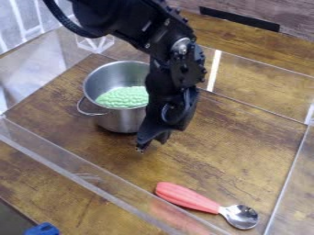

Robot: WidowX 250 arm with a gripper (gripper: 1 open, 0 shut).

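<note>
A steel pot (pixel 112 117) with a bumpy pale green item (pixel 123 96) inside stands at the centre left. My black gripper (pixel 149 145) hangs just right of the pot, low over the wooden board, shut, with nothing visible between its fingers. In the foreground lies a spoon with a pink handle (pixel 186 196) and a steel bowl end (pixel 240 217).
Clear low walls (pixel 98 191) edge the wooden board (pixel 252 147). The right side of the board is clear. A blue object (pixel 40 229) sits outside at the lower left corner.
</note>
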